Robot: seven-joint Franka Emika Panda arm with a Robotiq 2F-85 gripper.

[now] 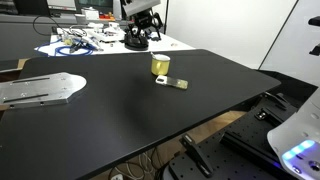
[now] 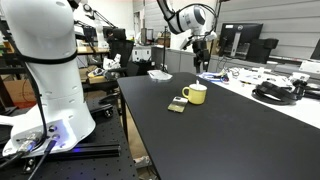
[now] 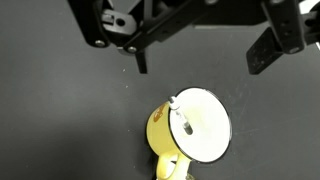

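A yellow mug (image 1: 160, 65) stands upright on the black table, with a small flat beige item (image 1: 173, 83) lying beside it. From the other side, the mug (image 2: 195, 94) and the beige item (image 2: 178, 103) again appear close together. In the wrist view my gripper is open, its two dark fingers far apart with only bare table between them. The mug (image 3: 158, 130) shows below the fingers, clear of both, its pale inside visible with a small white and grey object in it. Its handle points toward the bottom edge.
A flat light-grey plate (image 1: 40, 90) lies at the table's left. My white robot arm reaches over the table. Cables and dark equipment (image 2: 275, 92) sit beyond the far edge. Much of the tabletop (image 2: 215, 140) is clear.
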